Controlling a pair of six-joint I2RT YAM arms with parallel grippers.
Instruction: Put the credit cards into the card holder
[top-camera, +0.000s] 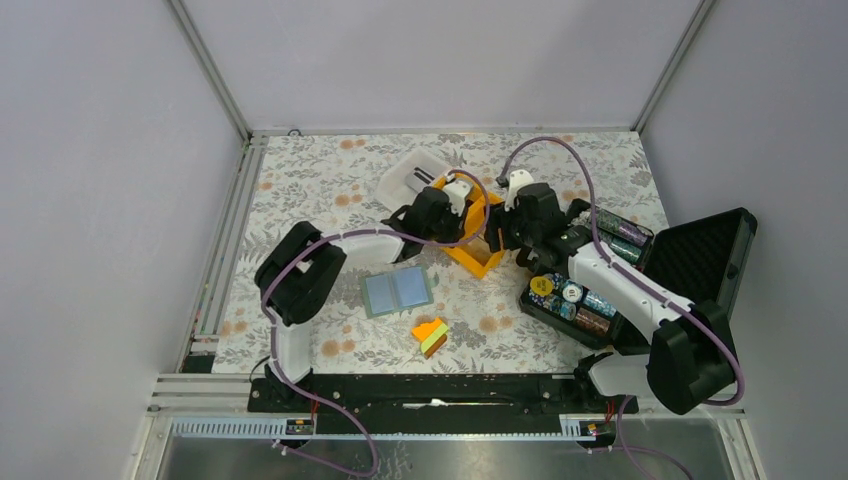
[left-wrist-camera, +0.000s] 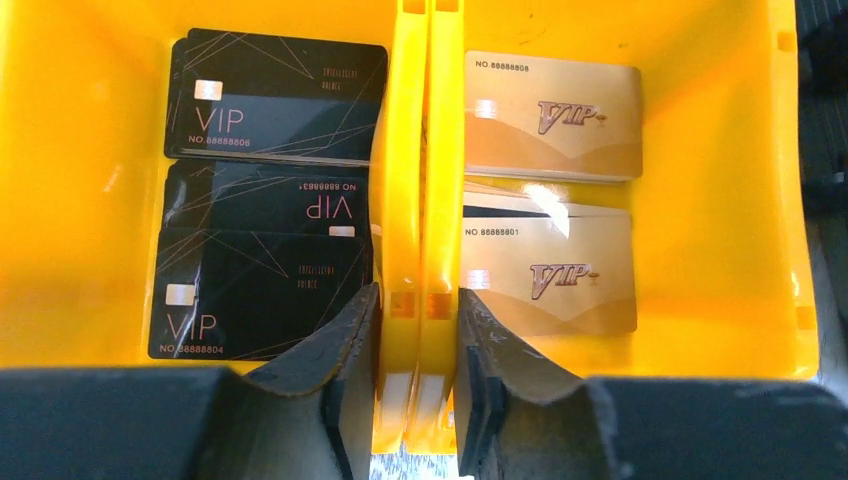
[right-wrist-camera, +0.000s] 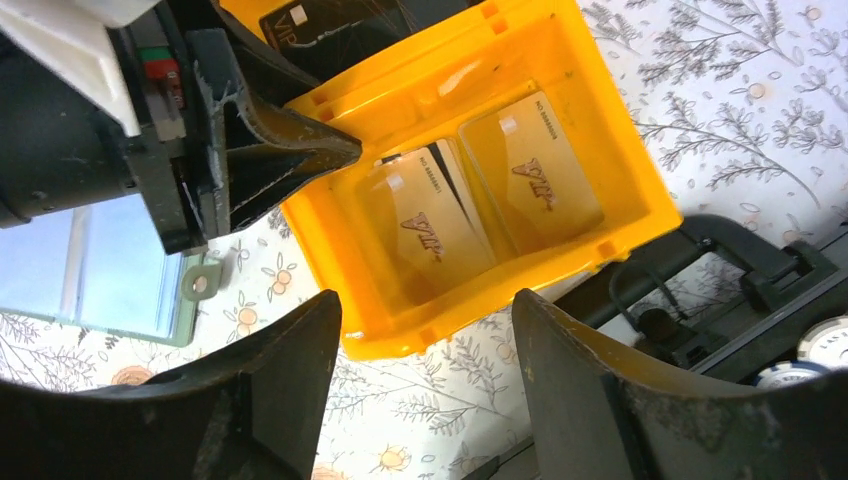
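My left gripper is shut on the touching side walls of two yellow trays, seen from above in the left wrist view. Black VIP cards lie left of the touching walls, gold VIP cards right of them. In the right wrist view the gold cards lie beneath and beyond my right gripper, which is part open at the near side of the gold cards' tray with nothing visible between its fingers. The card holder, a clear blue-grey case, lies on the table in front of the trays.
An open black chip case fills the right side. A white container is behind the trays. Orange, green and brown pieces lie near the front edge. The table's left part is clear.
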